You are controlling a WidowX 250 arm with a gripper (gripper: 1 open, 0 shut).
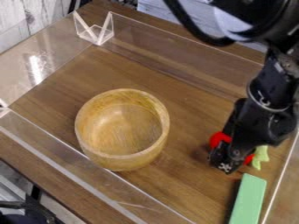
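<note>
The black gripper (235,156) is low on the right side of the table, directly over a red object (218,138) that it mostly hides. A pale yellow-green piece (260,158) sticks out beside it on the right. The gripper's fingers are dark and overlap the red object, so whether they touch it is unclear. A wooden bowl (121,149) stands left of centre, apart from the gripper.
A mint-green block (246,201) lies at the front right, just below the gripper. Clear plastic strips edge the wooden table (140,70), whose middle and back are free.
</note>
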